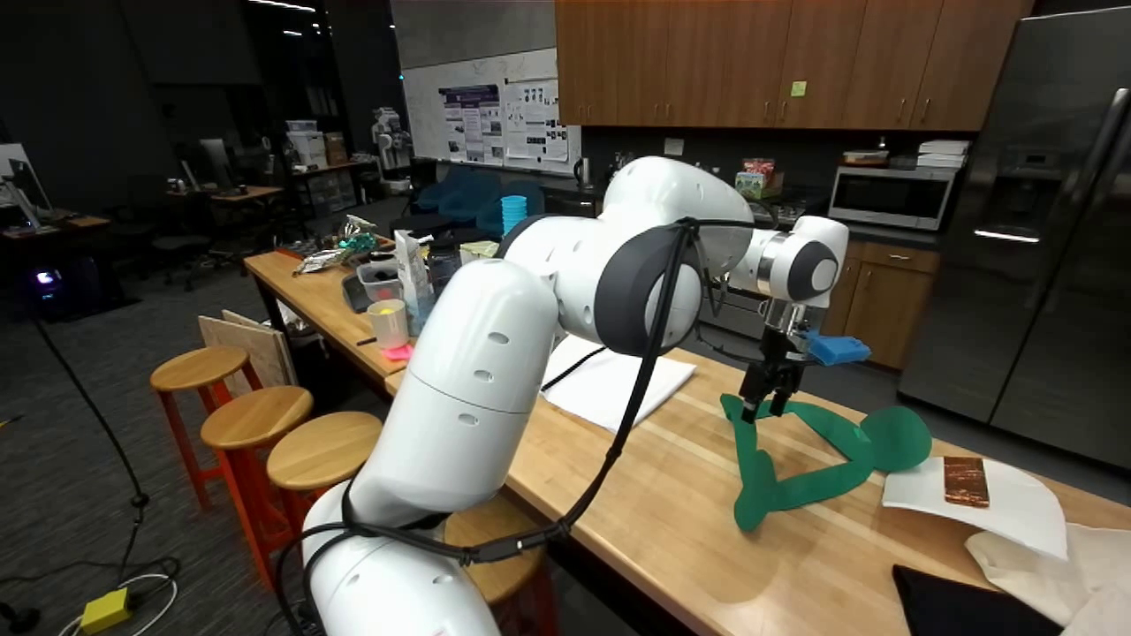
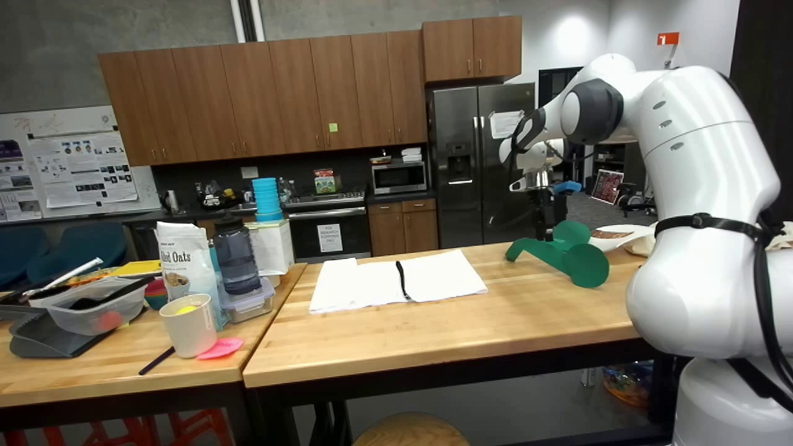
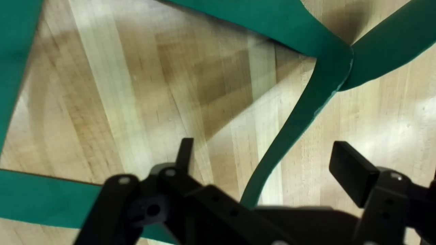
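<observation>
On the wooden table lies a green band shape (image 1: pixel 819 487), bent into a triangle with rounded lobes at its corners. In exterior view 2 parts of the green shape (image 2: pixel 587 264) stand up off the tabletop. My gripper (image 1: pixel 764 412) points down over its far left corner. Seen from the wrist, the gripper is open with its fingers wide apart. One strip of the green band (image 3: pixel 286 130) runs down through the gap between the fingers, and its lower end is hidden behind the gripper. Whether the fingertips touch the table cannot be told.
A white sheet (image 1: pixel 615 382) with a dark strap lies to the left. On the right are a curved white piece (image 1: pixel 1018 509) with a copper-coloured patch (image 1: pixel 966 482), a beige cloth (image 1: pixel 1044 567) and a black flat item (image 1: pixel 960 604). The table's near middle is bare.
</observation>
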